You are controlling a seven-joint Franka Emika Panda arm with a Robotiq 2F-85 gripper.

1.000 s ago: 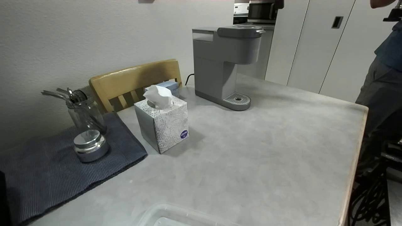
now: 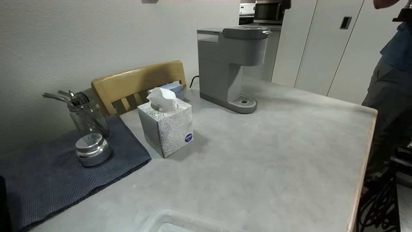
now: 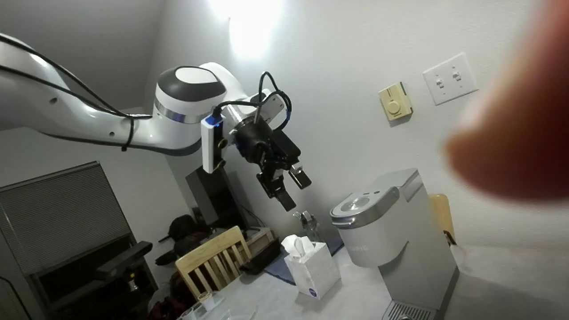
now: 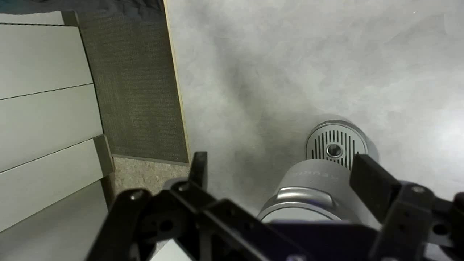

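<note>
My gripper [image 3: 292,193] hangs in the air above the table in exterior view 2, its black fingers apart and nothing between them. The wrist view looks down past the open gripper at the grey coffee maker [image 4: 319,176]. Its lid looks closed, and the round slotted drip tray [image 4: 320,138] is bare. From the side, in exterior view 1, the coffee maker [image 2: 214,69] stands upright at the far end of the table. Exterior view 1 does not show my gripper.
A tissue box [image 2: 175,129] stands near a dark blue mat [image 2: 127,154], which bears a utensil jar [image 2: 87,120] and a silver-lidded jar [image 2: 92,150]. At the front edge is a clear container [image 2: 170,216]. The table's middle is clear. Blurred fingers [image 3: 517,138] cover part of exterior view 2.
The person at the right edge of exterior view 1 has shifted slightly to the left. Everything on the table stays where it was.
</note>
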